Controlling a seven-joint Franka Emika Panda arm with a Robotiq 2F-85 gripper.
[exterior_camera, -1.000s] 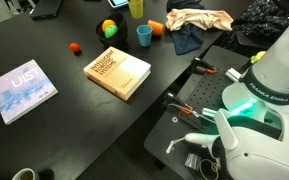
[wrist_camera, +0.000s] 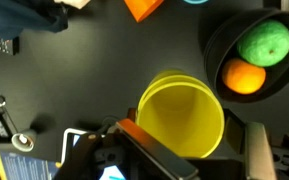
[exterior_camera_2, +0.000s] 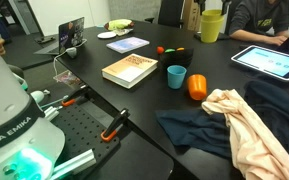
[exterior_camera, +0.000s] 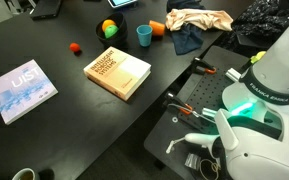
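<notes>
A yellow cup [exterior_camera_2: 212, 26] is at the far side in exterior view 2, between the dark fingers of my gripper [exterior_camera_2: 212, 8]. The wrist view looks into the round mouth of this yellow cup [wrist_camera: 180, 112]. The fingers of my gripper stand wide open on either side of it; whether the fingers touch its wall is unclear. Exterior view 1 shows neither the cup nor the fingertips. A blue cup [exterior_camera: 144, 35] stands beside the black bowl [exterior_camera: 110, 42], and an orange cup [exterior_camera: 157, 28] lies on its side nearby.
Green and orange balls fill part of the bowl. A small red ball [exterior_camera: 75, 47] and an orange-and-white book [exterior_camera: 117, 73] lie closer to the base. Dark and pink cloths [exterior_camera_2: 242, 125] cover the near right table in exterior view 2. A tablet [exterior_camera_2: 268, 61] lies behind.
The other things have not moved.
</notes>
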